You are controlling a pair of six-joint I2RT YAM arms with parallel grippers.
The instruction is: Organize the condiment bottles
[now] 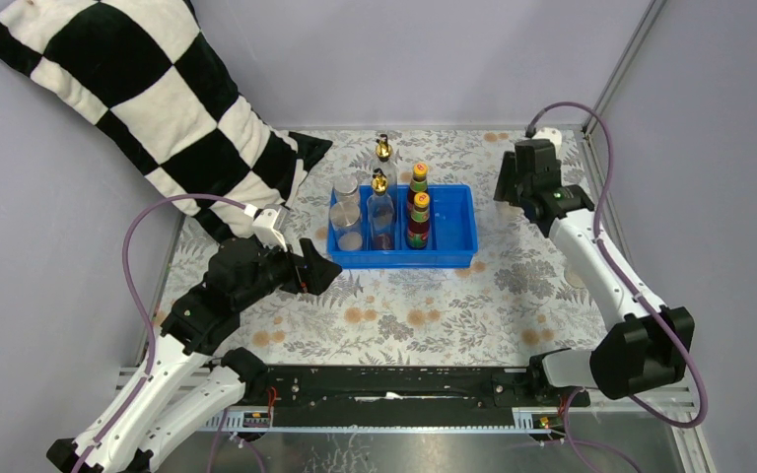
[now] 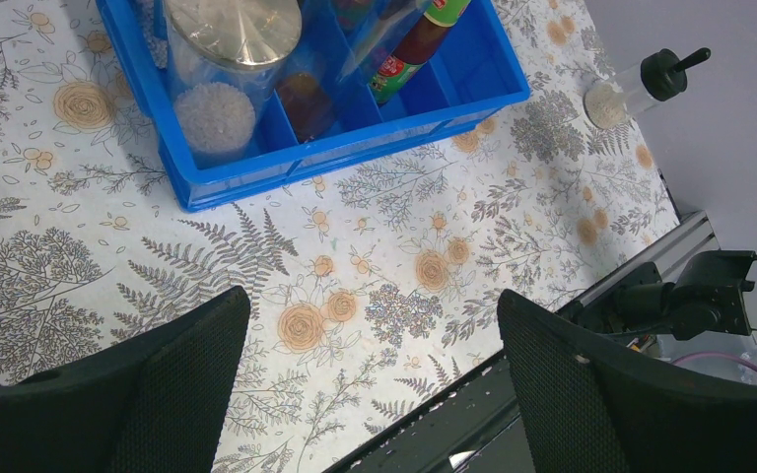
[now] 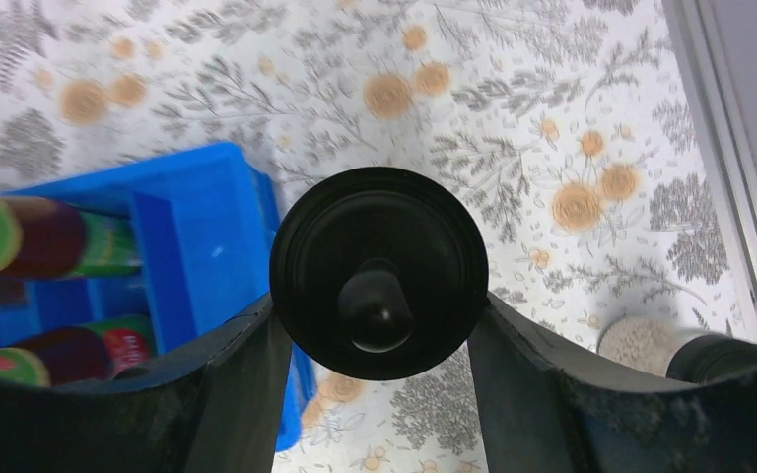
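The blue tray (image 1: 401,258) stands mid-table. Two clear jars (image 1: 346,226) fill its left compartment; gold-topped bottles (image 1: 381,219) and dark red sauce bottles (image 1: 418,226) occupy the middle. Its right compartment (image 1: 453,219) is empty. At the right, my right gripper (image 1: 505,179) is up off the table, right of the tray. Its fingers (image 3: 246,374) press both sides of a round black lid (image 3: 378,273), on a jar whose body is mostly hidden. Another black-lidded jar (image 2: 635,90) stands on the table. My left gripper (image 1: 320,273) is open and empty, by the tray's front left corner.
A black-and-white checkered cushion (image 1: 158,89) leans at the back left. The patterned table (image 1: 394,325) is clear in front of the tray. The right wall's rail (image 3: 720,168) runs along the table's right side.
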